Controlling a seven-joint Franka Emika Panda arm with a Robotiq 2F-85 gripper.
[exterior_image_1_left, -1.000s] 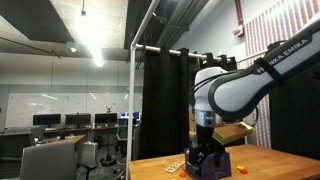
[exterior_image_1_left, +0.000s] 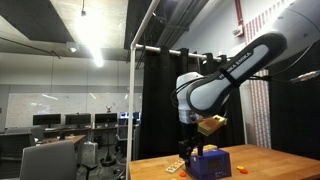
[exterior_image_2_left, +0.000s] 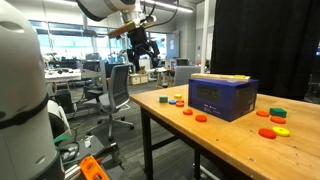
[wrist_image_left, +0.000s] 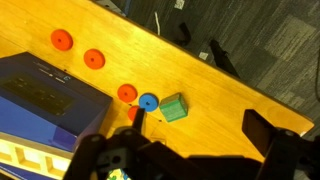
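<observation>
My gripper stands open above the table, its two dark fingers wide apart, with nothing between them. Below and just beyond the left finger lies a small green block (wrist_image_left: 173, 107), with a blue disc (wrist_image_left: 148, 102) close beside it. Red discs (wrist_image_left: 94, 58) are spread to the upper left in the wrist view. A purple box (exterior_image_2_left: 222, 97) stands on the table; its dark top shows at the left of the wrist view. From the second exterior view, the gripper hangs high over the table's far end.
The wooden table (exterior_image_2_left: 182, 138) ends at an edge running diagonally through the wrist view, with dark floor beyond. Near the box's right side lie a yellow disc (exterior_image_2_left: 281, 131) and a green piece (exterior_image_2_left: 277, 113). An office chair (exterior_image_1_left: 50, 162) stands away from the table.
In the first exterior view, my arm and gripper have shifted left, uncovering more of the purple box. The objects on the table look unmoved.
</observation>
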